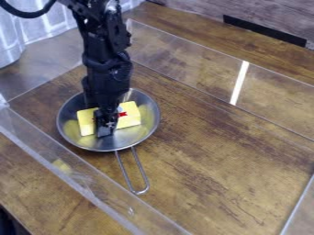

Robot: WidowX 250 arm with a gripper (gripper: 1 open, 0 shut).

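A steel pan [76,128] with a wire handle pointing toward the front sits on the wooden table. In it lies a yellow block [127,120] with a small red mark. My black gripper [105,123] reaches down from above into the pan, over the block, its fingertips low among the pan's contents. It is open by what little shows; the arm partly hides the block, and what lies between the fingers is unclear.
The table [221,156] is bare to the right, with a white strip [240,83] of glare on the clear plastic panel at the back. Clear plastic edging runs along the left and lower left, and a dark backboard stands at the top right.
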